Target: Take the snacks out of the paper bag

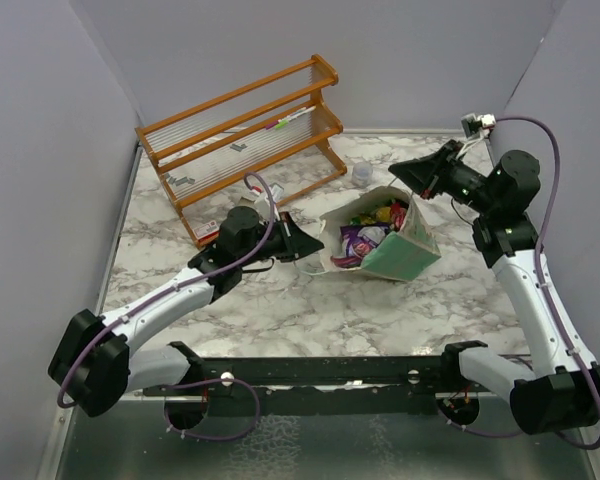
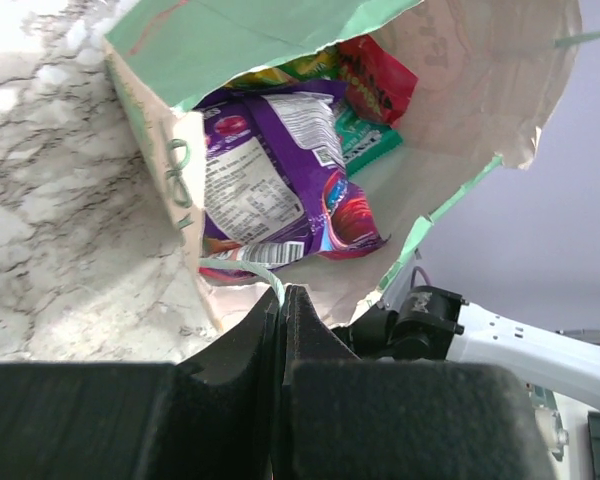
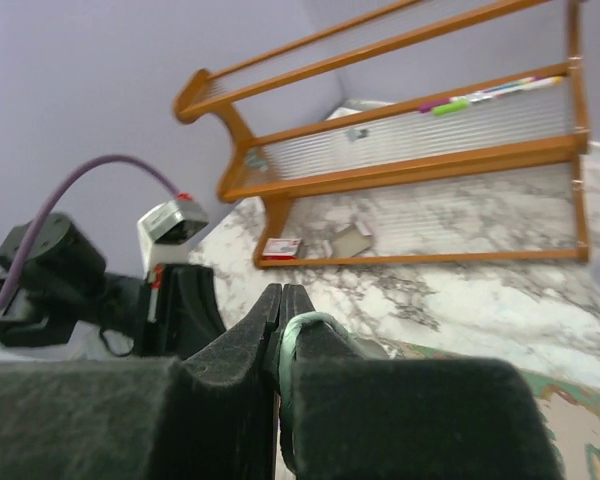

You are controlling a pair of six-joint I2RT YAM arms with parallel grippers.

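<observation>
The paper bag [image 1: 405, 257] lies on its side, its mouth facing my left arm. Inside are a purple packet [image 2: 320, 165], a red packet [image 2: 375, 78], a teal packet [image 2: 365, 140] and a yellow-green packet [image 2: 310, 68]. My left gripper is shut on a thin pale bag handle [image 2: 248, 264] at the mouth's near edge. Above the bag's upper side, my right gripper is shut on the other handle [image 3: 314, 320], a pale green cord. Part of the yellow-green packet is hidden by the bag wall.
Behind my left arm stands a tilted wooden rack [image 1: 242, 120] with pens on it. A clear cup [image 1: 362, 174] sits just past the bag. The marble table [image 1: 280, 325] is bare in front.
</observation>
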